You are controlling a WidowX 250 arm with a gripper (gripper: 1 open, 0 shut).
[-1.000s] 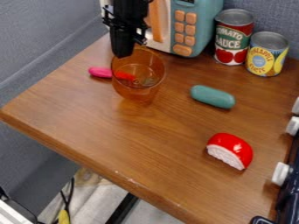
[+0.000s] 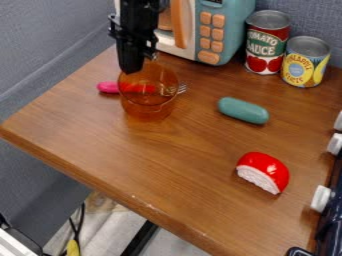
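Note:
A black gripper [image 2: 134, 60] reaches down from the top to the rim of an orange see-through cup [image 2: 150, 100] on the wooden table [image 2: 134, 160]; whether its fingers are open or shut on the rim is hard to see. A pink-handled fork [image 2: 110, 87] lies partly behind the cup, its tines showing at the right.
A toy microwave [image 2: 214, 30], a red can [image 2: 265, 45] and a yellow can [image 2: 305, 62] stand at the back. A teal cylinder [image 2: 243, 110] and a red-and-white piece [image 2: 262, 172] lie on the right; a dark appliance [image 2: 327, 215] is at the right edge.
The gripper has moved a little and now sits lower at the cup's rim. Apart from the cup and the fork, which have shifted a little, the other things look unchanged.

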